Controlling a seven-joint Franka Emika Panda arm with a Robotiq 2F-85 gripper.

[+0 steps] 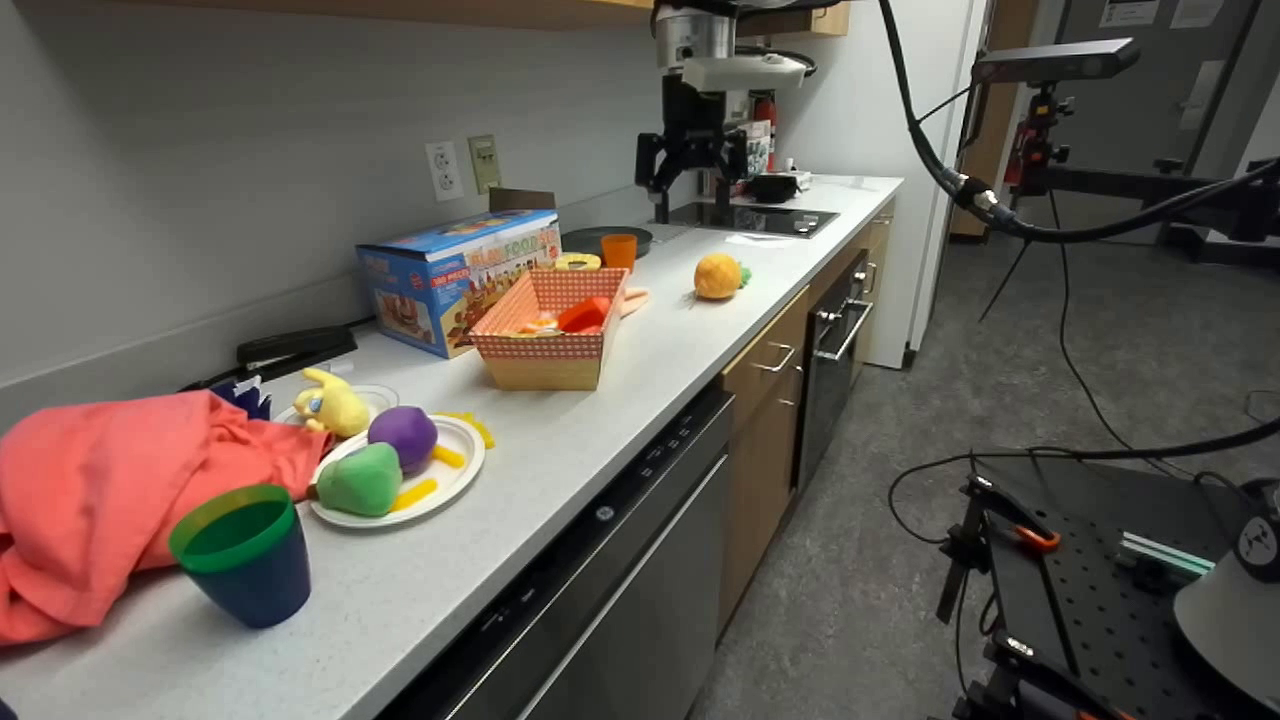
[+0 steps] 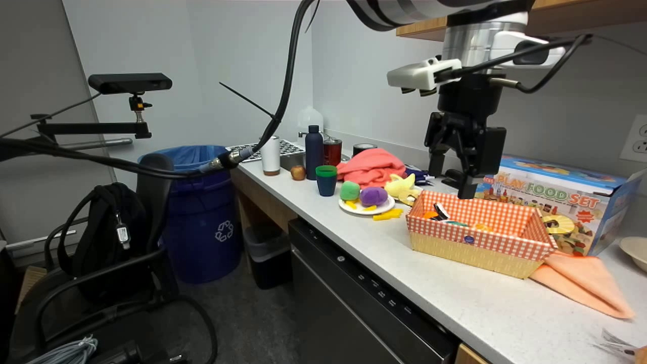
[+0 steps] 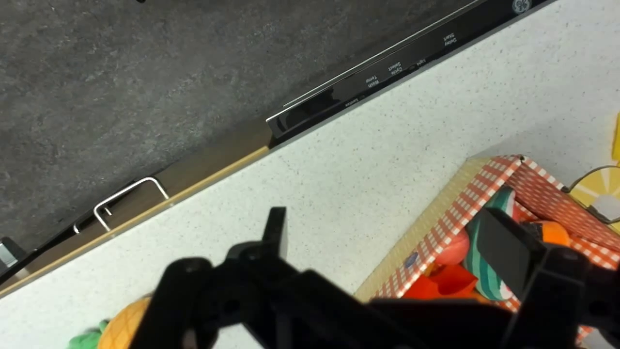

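Note:
My gripper hangs open above the counter, nothing between its fingers. In the wrist view one finger stands over bare counter while the other covers part of the basket. That red-checked basket holds several play foods, among them a red piece and a green-striped piece. A pineapple toy sits on the counter to the basket's right in the first exterior view. On a white plate rest a purple toy, a green toy and yellow sticks.
A play food box stands against the wall behind the basket. Farther left are a salmon cloth and a blue cup with a green rim. An orange cup is near a dark plate. Counter between basket and front edge is clear.

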